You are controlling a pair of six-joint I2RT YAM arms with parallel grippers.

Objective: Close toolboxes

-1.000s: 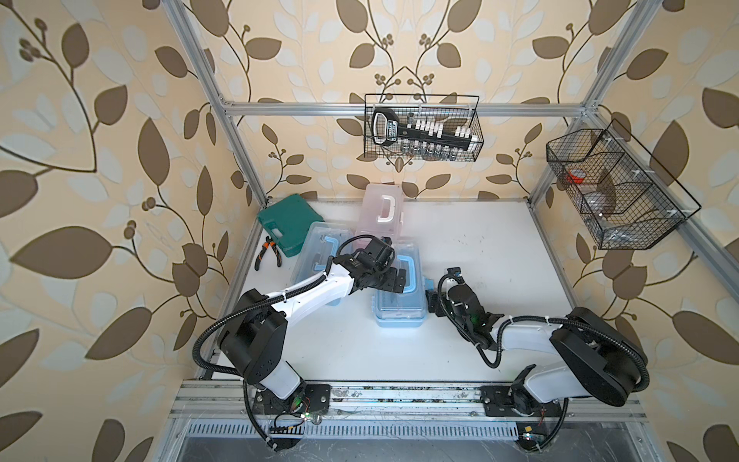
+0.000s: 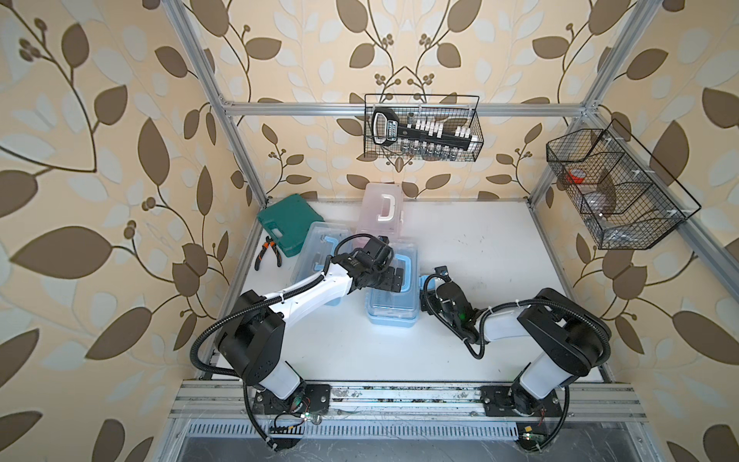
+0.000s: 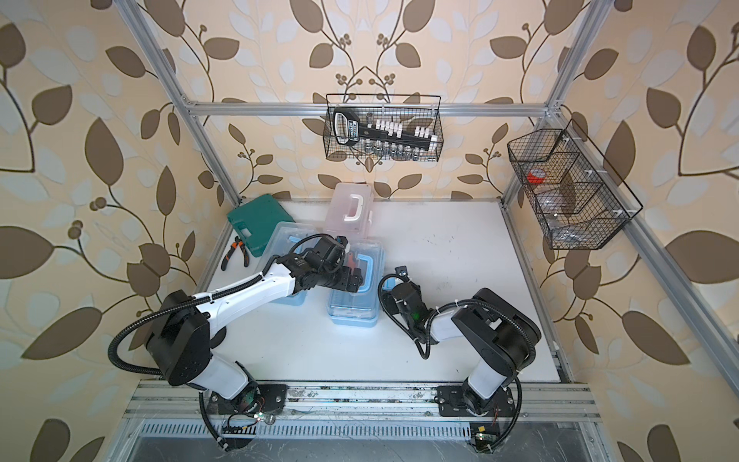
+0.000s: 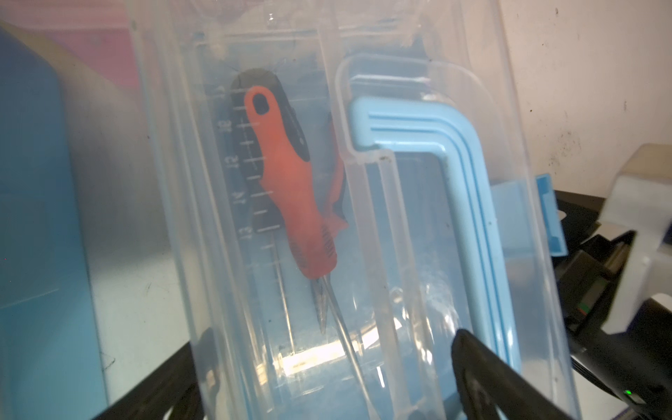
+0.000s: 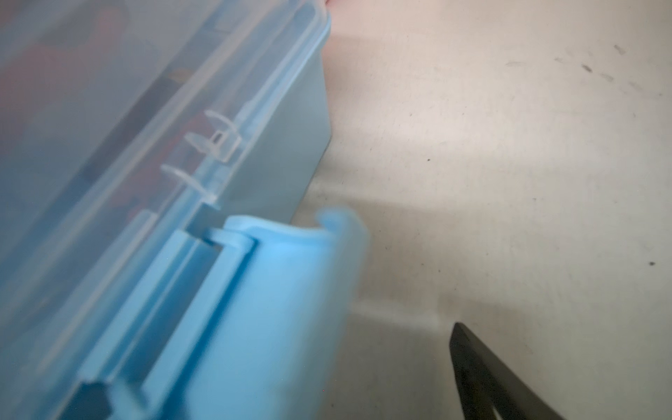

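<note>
A clear blue toolbox [image 2: 392,308] lies mid-table, red screwdrivers [image 4: 290,203] visible through its lid. My open left gripper hovers over that lid. At the box's right side stands my right gripper [image 2: 425,296], open; in the right wrist view one dark finger [image 5: 476,364] shows beside the latch [image 5: 280,315], which sticks out, blurred, from the box. A second blue toolbox [image 2: 308,254] lies to the left, partly hidden by the left arm. A green case [image 2: 292,219] and a pink box [image 2: 373,215] lie behind.
Pliers [image 2: 268,250] lie by the left wall. Wire baskets [image 2: 423,150] hang on the back and right frame. The back right of the table is clear.
My right gripper and arm have moved leftward, and the middle toolbox has shifted slightly left with them. The left arm has barely moved.
</note>
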